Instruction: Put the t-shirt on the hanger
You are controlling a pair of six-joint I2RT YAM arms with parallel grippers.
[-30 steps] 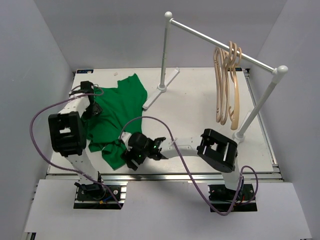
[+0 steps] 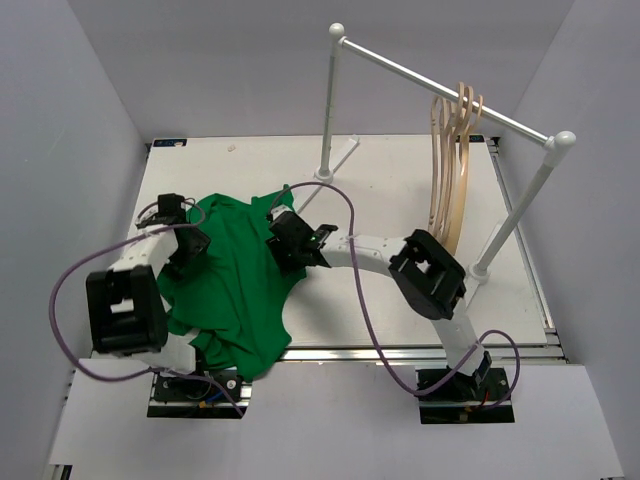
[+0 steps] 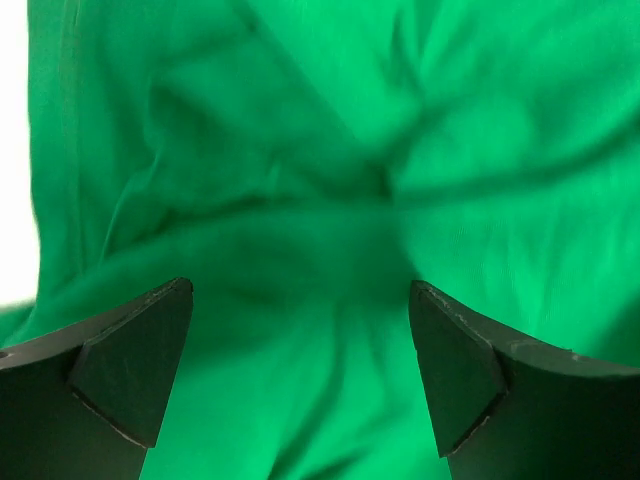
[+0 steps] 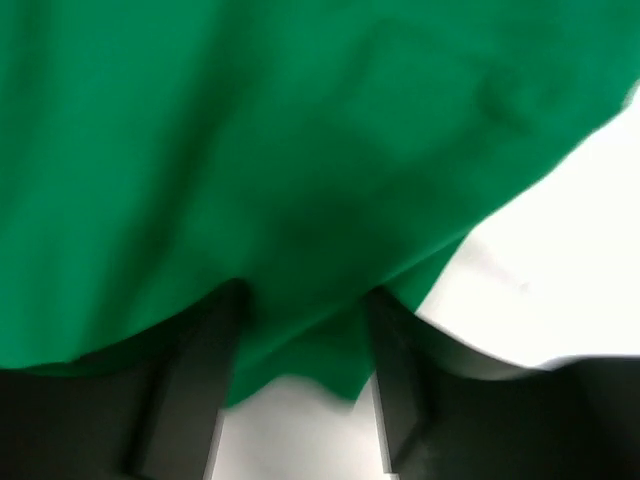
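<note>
The green T-shirt (image 2: 235,290) lies crumpled and spread on the left half of the white table, its lower end over the front rail. My left gripper (image 2: 185,250) is over its left side; in the left wrist view it (image 3: 300,290) stands open above the folds. My right gripper (image 2: 280,250) is at the shirt's upper right edge; in the right wrist view its blurred fingertips (image 4: 385,310) are apart over the cloth, and whether cloth is between them is unclear. Wooden hangers (image 2: 460,180) hang from the white rack.
The rack's rail (image 2: 410,73) spans the back and right, with posts standing on the table (image 2: 360,190) at centre back and right. The middle of the table between shirt and hangers is fairly clear. Grey walls stand at both sides.
The shirt has shifted toward the front. My right gripper has moved from the shirt's lower part up to its upper right edge; my left arm has moved toward the front along the left side.
</note>
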